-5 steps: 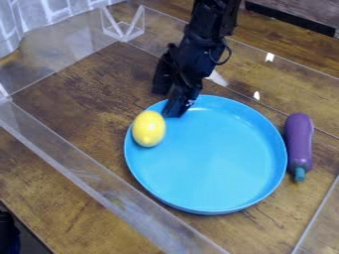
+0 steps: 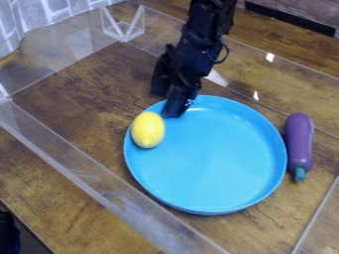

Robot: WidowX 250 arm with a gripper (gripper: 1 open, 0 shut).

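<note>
The black gripper [image 2: 175, 91] hangs at the back edge of a blue plate [image 2: 212, 171], its fingers pointing down and standing open. A yellow egg-shaped object [image 2: 147, 129] rests on the plate's left side, a short way below and left of the gripper. A purple toy eggplant [image 2: 298, 145] lies on the wooden surface to the right of the plate. Whether anything is between the dark fingers is hard to make out.
The wooden floor [image 2: 66, 94] is bare to the left and behind the plate. Clear plastic walls run along the left, front-left and right edges.
</note>
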